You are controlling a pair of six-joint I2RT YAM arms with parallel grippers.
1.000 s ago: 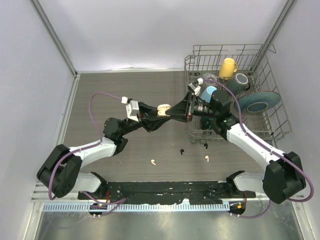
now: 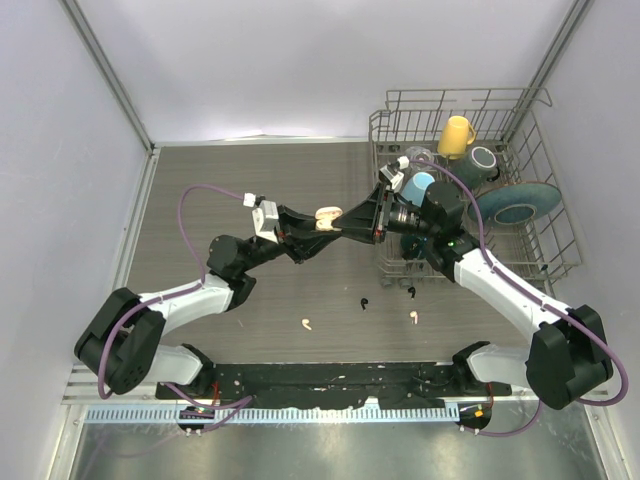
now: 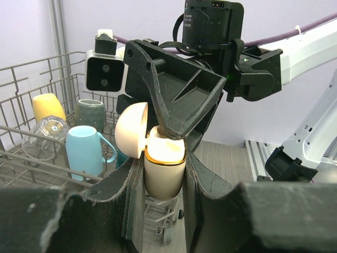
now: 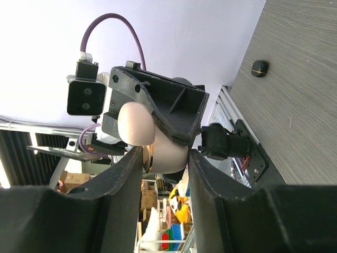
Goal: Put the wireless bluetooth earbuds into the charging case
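A white charging case (image 3: 165, 179) with a gold rim is held up between both grippers over the table, its rounded lid (image 3: 131, 129) swung open. My right gripper is shut on the case. The left gripper has its fingers on either side of the case, very close to it; whether they press on it I cannot tell. What sits in the case's wells is hidden. Two white earbuds lie apart on the table, a left one (image 2: 306, 324) and a right one (image 2: 414, 317).
Small black pieces, one mid-table (image 2: 364, 303) and one by the rack (image 2: 411, 292), lie near the white earbuds. A dark object (image 4: 259, 68) with a gold line rests on the table. At the right stands a wire dish rack (image 2: 545, 235) with mugs and plates. The left tabletop is clear except for the dark object with a gold line.
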